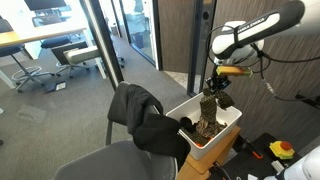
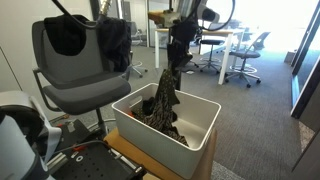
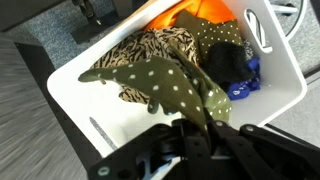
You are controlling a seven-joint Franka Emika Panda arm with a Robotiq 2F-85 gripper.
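A dark olive cloth with pale dots (image 3: 160,82) hangs from my gripper, which is shut on it above the white bin. In exterior view 2 the lifted cloth (image 2: 168,95) reaches down into the bin (image 2: 205,107). Inside the bin in the wrist view lie a zebra-striped cloth (image 3: 138,48), an orange cloth (image 3: 205,10), a black cloth (image 3: 226,63), a blue cloth (image 3: 243,86) and another dotted cloth (image 3: 218,32). My fingertips are partly hidden by the cloth.
The bin stands on a small wooden table (image 2: 135,135). Beside it is a grey chair (image 2: 75,85) with a black garment (image 2: 62,35) over its back. Part of the bin floor (image 3: 120,120) is bare.
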